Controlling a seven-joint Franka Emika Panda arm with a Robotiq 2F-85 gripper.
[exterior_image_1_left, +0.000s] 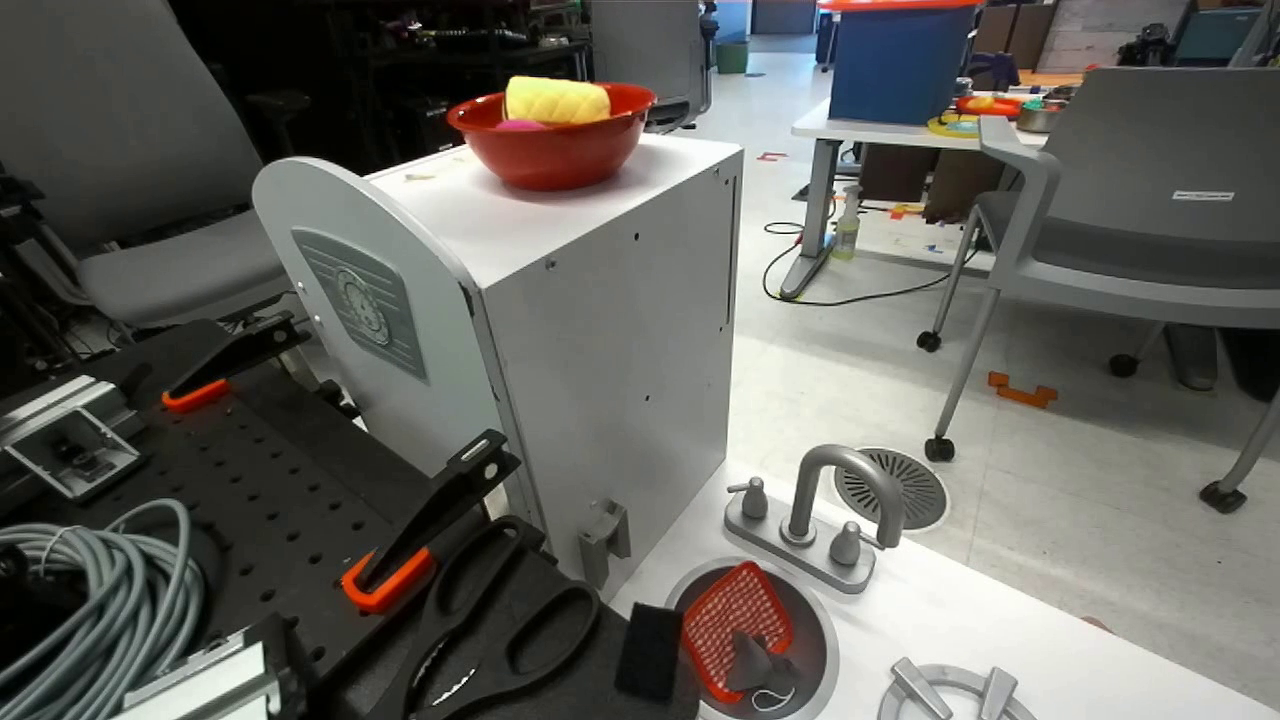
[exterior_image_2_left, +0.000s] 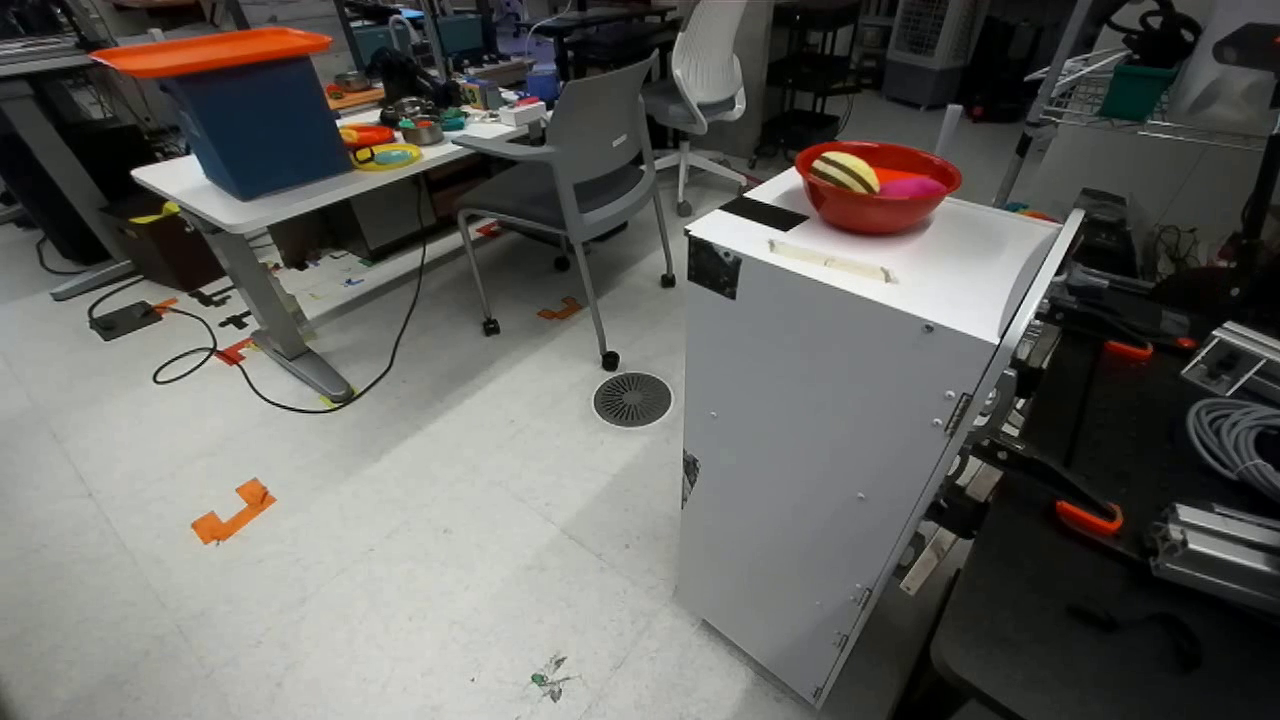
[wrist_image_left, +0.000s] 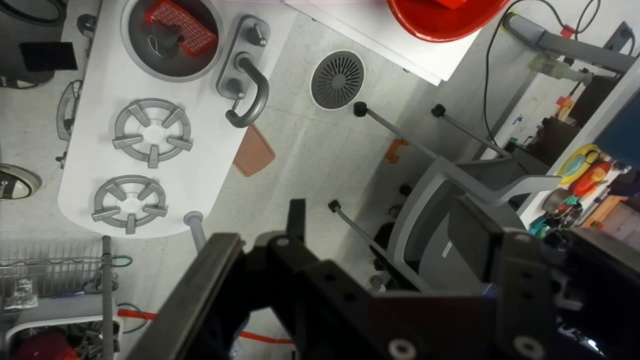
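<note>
My gripper shows only in the wrist view, its fingers spread wide apart with nothing between them. It hangs high above the floor, off to the side of the white toy counter. On the white cabinet stands a red bowl (exterior_image_1_left: 554, 150) with a yellow item (exterior_image_1_left: 558, 101) and something pink (exterior_image_2_left: 909, 187) inside; the yellow item has dark stripes in exterior view 2. A round grey sink (wrist_image_left: 169, 71) in the counter holds a red mesh item (wrist_image_left: 184, 27) and a small grey object (wrist_image_left: 166, 39).
A curved grey faucet (exterior_image_1_left: 854, 480) rises beside the sink. Two stove burners (wrist_image_left: 152, 133) lie along the counter. A black table (exterior_image_1_left: 240, 480) carries clamps and a coiled cable. A grey chair (exterior_image_2_left: 564, 156) stands on the open floor.
</note>
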